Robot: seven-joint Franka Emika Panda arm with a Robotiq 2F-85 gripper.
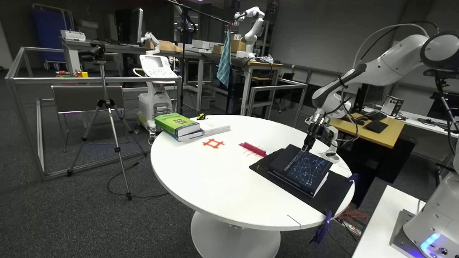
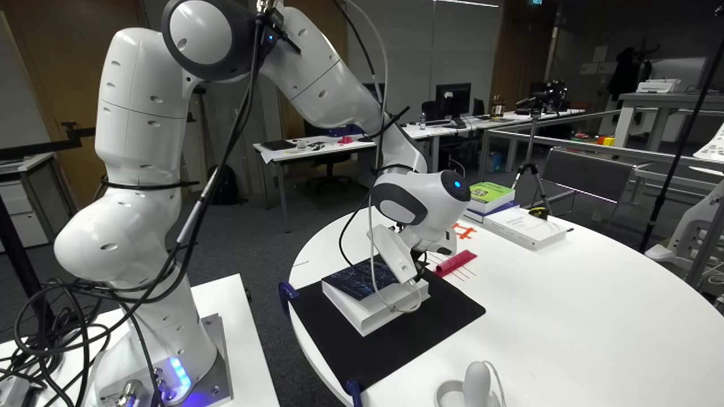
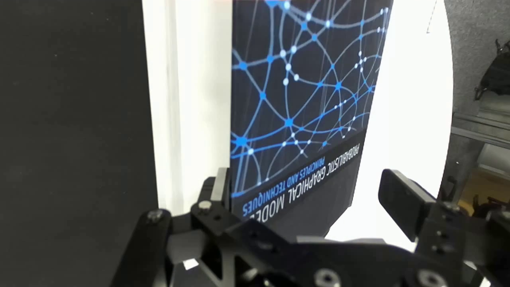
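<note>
A thick dark book with a blue network pattern (image 1: 307,169) lies on the black mat (image 1: 342,189), the far side of its front cover raised. Its white page edges (image 2: 370,313) face exterior view 2. At that raised side is my gripper (image 1: 305,147), pointing down. Seen from the wrist, the gripper stands open, its fingers wide apart. One finger (image 3: 220,186) is right at the border between cover and pages; the other (image 3: 400,203) appears beyond the book's far edge. Contact under the cover is hidden.
A red angled piece (image 1: 254,149) sits just past the mat. Green and white books (image 1: 177,124) lie at the table's far left, near an orange frame mark (image 1: 213,143). Blue clamps (image 1: 322,225) hold the mat at the table edge.
</note>
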